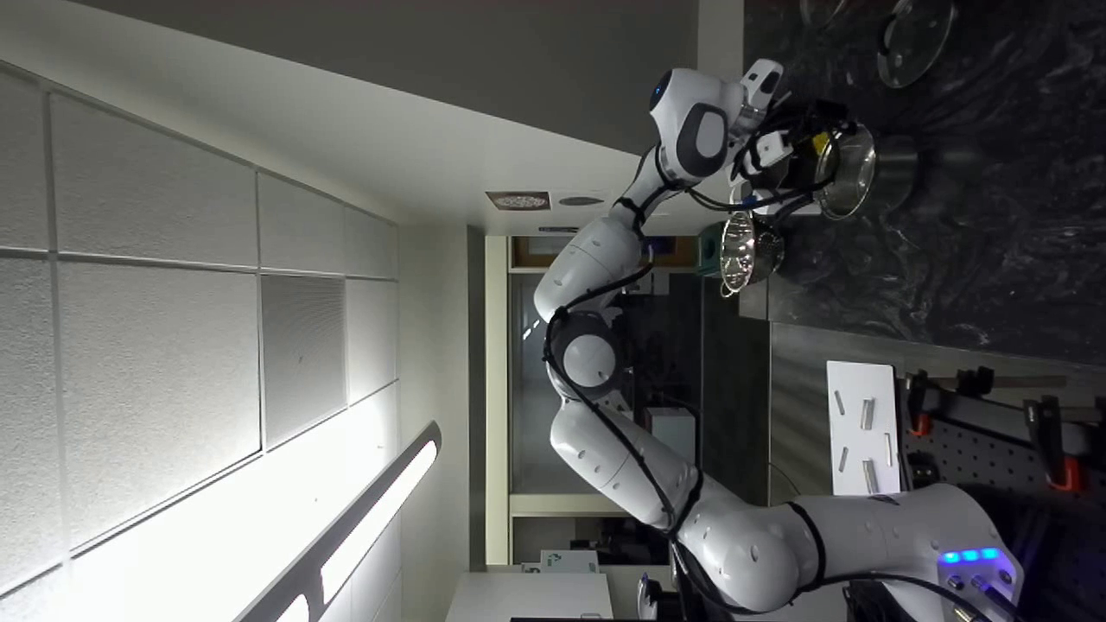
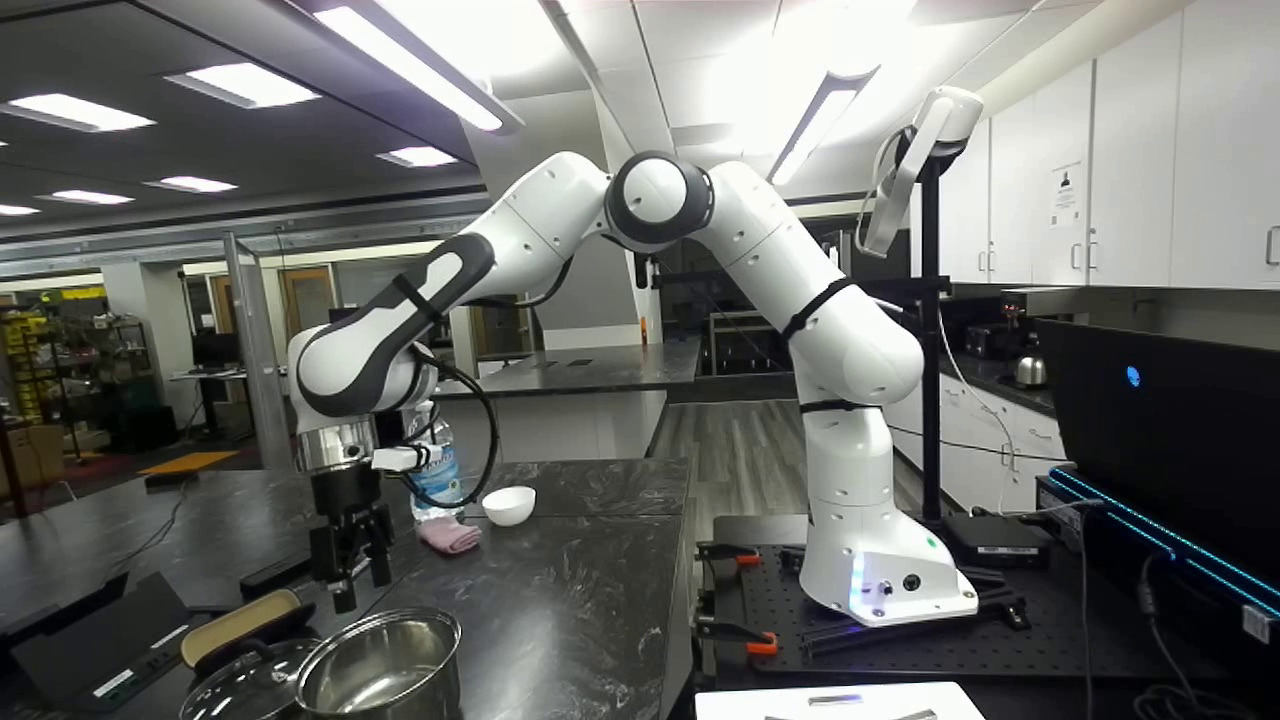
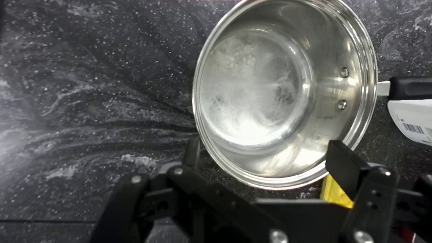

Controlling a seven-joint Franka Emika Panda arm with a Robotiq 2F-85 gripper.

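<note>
A steel pot (image 3: 255,89) with a black handle (image 3: 411,87) fills much of the wrist view, and its inside looks empty. My gripper stands open at the pot's near rim, its right fingertip overlapping that rim in the image. Nothing shows between the fingers. A yellow object (image 3: 336,192) lies partly hidden behind the right finger, beside the pot. In exterior view 2 the gripper (image 2: 362,586) points down above the counter, behind the pot (image 2: 408,684). Exterior view 1 has the pot (image 1: 897,171) on the counter with the hand above it.
A glass lid (image 2: 246,684) and a tan tray (image 2: 240,624) sit left of the pot. Farther back are a pink cloth (image 2: 450,535), a white bowl (image 2: 510,505) and a water bottle (image 2: 438,462). A colander (image 1: 765,254) stands near the pot. Bare counter (image 2: 576,588) lies to the right.
</note>
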